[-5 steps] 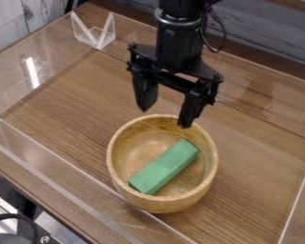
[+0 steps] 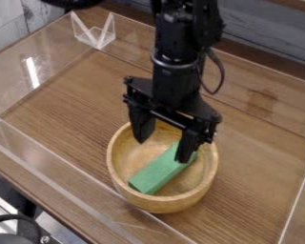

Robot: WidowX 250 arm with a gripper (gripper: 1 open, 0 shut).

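Observation:
My black gripper (image 2: pixel 166 130) hangs over a round wooden bowl (image 2: pixel 130 186) in the lower middle, open, one finger at the bowl's left back and the other to the right. A green oblong block (image 2: pixel 158 173) lies in the bowl between and below the fingers, its upper end close to the right finger. Whether the fingertips touch anything is hard to tell.
A clear plastic V-shaped object (image 2: pixel 94 29) stands at the top left. The wooden table (image 2: pixel 60 95) is clear to the left and right of the bowl. A dark cable shows at the bottom left.
My gripper has come down and toward the front, from behind the bowl to over it, nearer the green block. The bowl and block look unmoved.

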